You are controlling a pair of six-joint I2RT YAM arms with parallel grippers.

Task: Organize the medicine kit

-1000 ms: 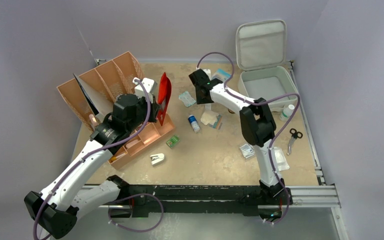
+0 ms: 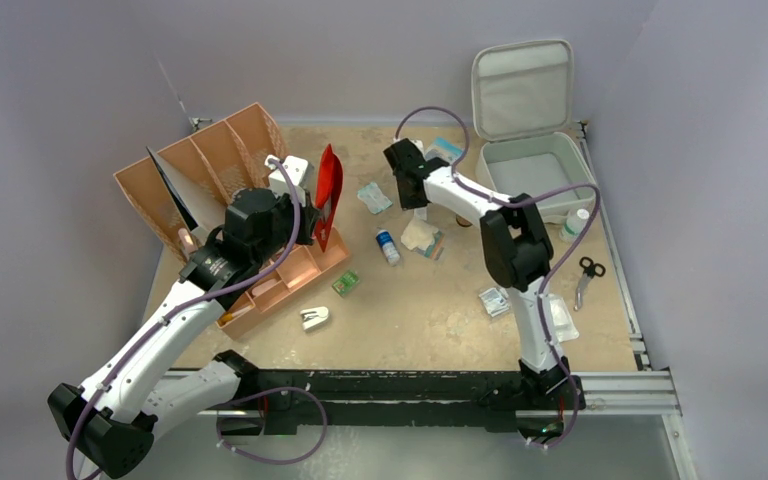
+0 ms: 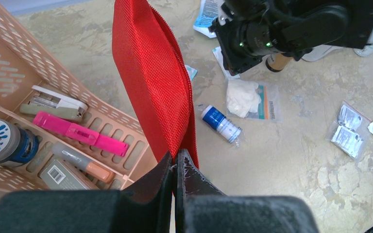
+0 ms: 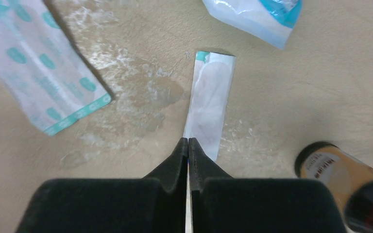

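Note:
In the right wrist view a thin white bandage strip packet (image 4: pixel 209 97) lies flat on the table. My right gripper is shut with nothing between its fingers, and the packet extends beyond the tips. My left gripper is shut on a red pouch (image 3: pixel 153 82), which stands up from its fingertips beside the pink organizer (image 2: pixel 290 275). At the right back, the white medicine case (image 2: pixel 535 170) stands open and its visible floor is bare. Scissors (image 2: pixel 587 280) and a white bottle (image 2: pixel 574 224) lie to its front.
Near the strip are a patterned packet (image 4: pixel 53 73), a blue-white packet (image 4: pixel 260 17) and a brown bottle (image 4: pixel 340 174). A blue-white tube (image 3: pixel 221 125) and a bagged cotton wad (image 3: pixel 243 98) lie mid-table. The front middle of the table is clear.
My right gripper has gone from open around the strip to shut, and has risen off the table. Its fingers missed the thin white bandage strip packet and came together with nothing between them. The strip stays on the table. The left arm and red pouch have not moved.

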